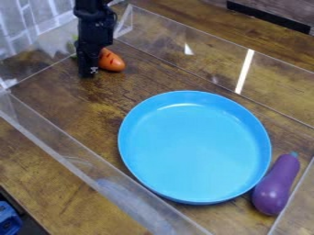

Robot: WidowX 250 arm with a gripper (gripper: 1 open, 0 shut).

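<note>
My black gripper (88,64) reaches down at the upper left corner of the wooden tray floor, right beside an orange carrot-like toy (109,59). A bit of something green (75,47) shows behind the arm, mostly hidden. The gripper looks narrow, but its fingertips are dark and too small to tell whether they are open or shut. A blue plate (194,145) lies at the centre right, and a purple eggplant (276,184) lies beside it at the lower right.
Clear tray walls (37,138) run around the wooden floor. The floor left of the plate and above it is bare. A blue object (7,218) sits outside at the lower left.
</note>
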